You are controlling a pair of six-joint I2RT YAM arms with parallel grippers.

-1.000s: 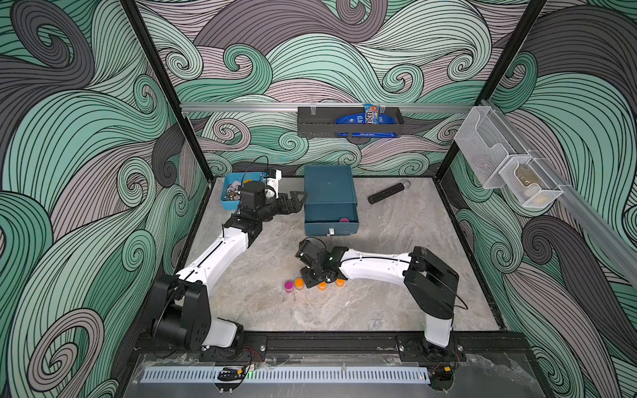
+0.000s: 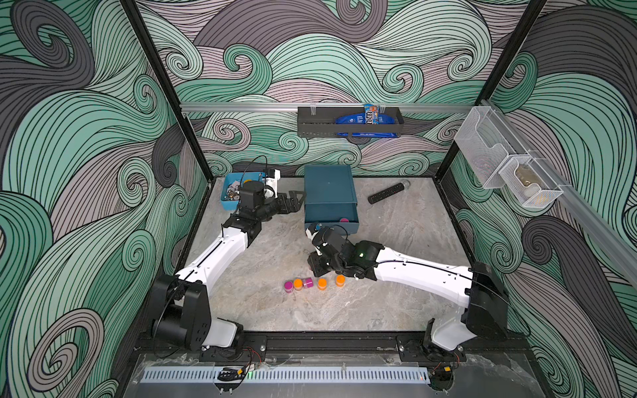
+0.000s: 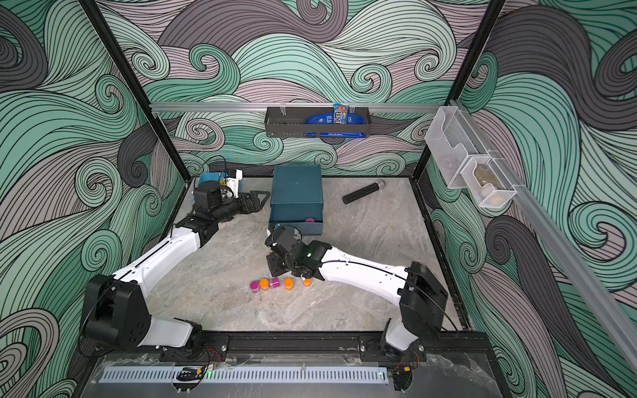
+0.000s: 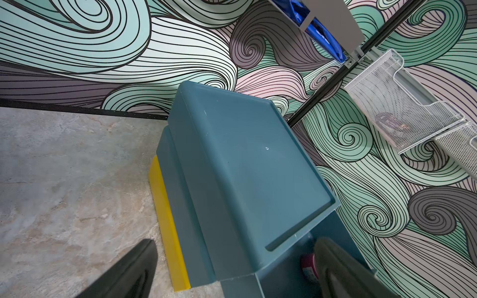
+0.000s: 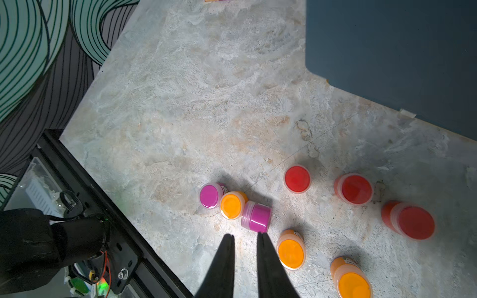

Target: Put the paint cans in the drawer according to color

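Note:
My right gripper hangs above the table, fingers slightly apart, nothing between them. Beyond its tips a purple can (image 5: 258, 217) lies on its side, touching an orange can (image 5: 231, 205), with an upright purple can (image 5: 210, 195) beside that. Two more orange cans (image 5: 290, 250) (image 5: 353, 283) and three red cans (image 5: 297, 178) (image 5: 355, 188) (image 5: 414, 221) stand to the right. The right arm hides the red cans in the top views. The blue drawer (image 2: 331, 227) is pulled out; a purple can (image 2: 344, 220) sits inside. My left gripper is open and empty, left of the drawer unit (image 2: 329, 183).
A blue bin of small items (image 2: 231, 189) stands behind the left arm. A black power strip (image 2: 387, 192) lies right of the drawer unit. Wire baskets (image 2: 484, 142) hang on the right wall. The table's left middle is clear.
The right gripper has risen away from the cans, toward the drawer. The left arm is nearly still.

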